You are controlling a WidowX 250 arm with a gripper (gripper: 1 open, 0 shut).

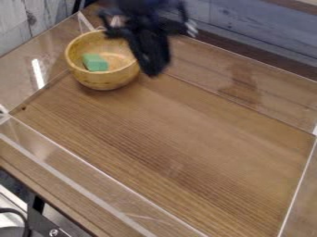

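A round tan bowl (pixel 87 79) stands at the upper left of the wooden table, a small green block (pixel 96 63) inside it. My gripper (pixel 154 56) hangs over the bowl's right part as a dark, heavily blurred shape, hiding some of the bowl's rim. Whether it holds anything does not show in the blur.
The wooden table (pixel 186 157) is clear across its middle and right. A pale wall runs along the back, and the table's edge with some cables is at the lower left.
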